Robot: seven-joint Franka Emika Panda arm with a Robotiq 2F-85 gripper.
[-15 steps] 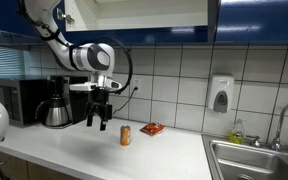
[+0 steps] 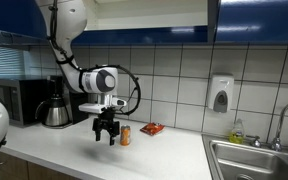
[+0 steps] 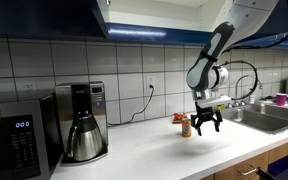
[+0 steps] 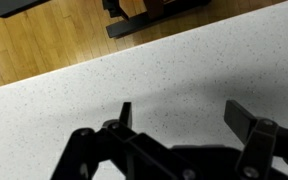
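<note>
My gripper (image 2: pixel 104 140) hangs above the white counter (image 2: pixel 154 163), pointing down. In the wrist view its two fingers (image 4: pixel 125 115) stand wide apart, and only bare speckled counter lies between them. An orange and grey can (image 2: pixel 125 135) stands upright on the counter, beside the gripper and apart from it in the first exterior view. Behind it a red packet (image 2: pixel 152 129) lies near the tiled wall. Neither the can nor the packet appears in the wrist view.
A metal coffee jug (image 3: pixel 84 137) sits in the coffee maker, with a microwave (image 3: pixel 17 138) beside it. The sink (image 2: pixel 249 160) and a yellow-green bottle (image 2: pixel 238 131) are at the other end. The counter's middle is clear; its front edge borders a wooden floor (image 4: pixel 44 50).
The arm has come down, bringing the gripper lower and closer to the counter. Can and packet have stayed where they were.
</note>
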